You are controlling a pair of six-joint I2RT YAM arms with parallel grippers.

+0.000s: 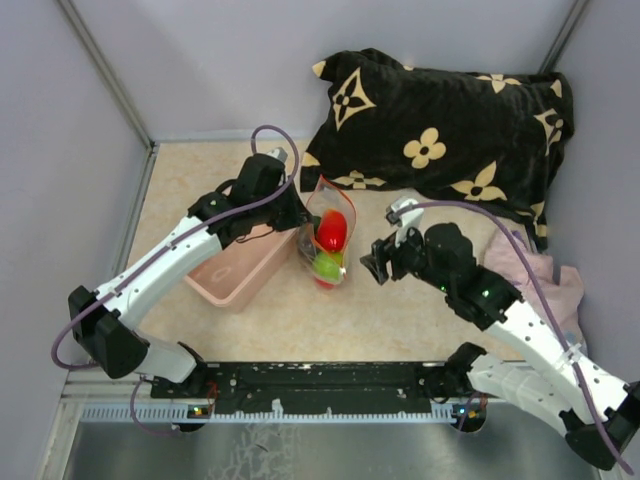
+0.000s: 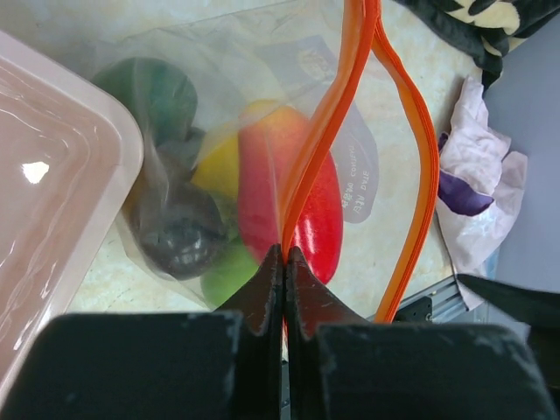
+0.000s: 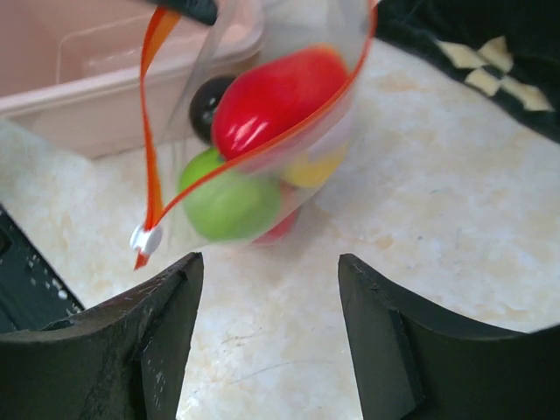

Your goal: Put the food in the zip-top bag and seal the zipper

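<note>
A clear zip top bag [image 1: 338, 205] with an orange zipper edge [image 2: 409, 254] holds the food, its mouth gaping. Inside are a red piece [image 1: 331, 231], a green one [image 1: 327, 265], a yellow one [image 3: 317, 168] and dark round ones [image 2: 179, 232]. My left gripper is shut on the orange edge at one side of the mouth. A white slider [image 3: 146, 238] sits at the zipper's near corner. Right of the bag, my right gripper [image 1: 378, 262] stands open and apart from it; nothing lies between its fingers.
A pink tray [image 1: 225, 280], its visible part empty, stands left of the bag, close against it. A black patterned cushion [image 1: 440, 130] fills the back. Pink cloth [image 1: 535, 280] lies at the right edge. The table front and right of the bag is clear.
</note>
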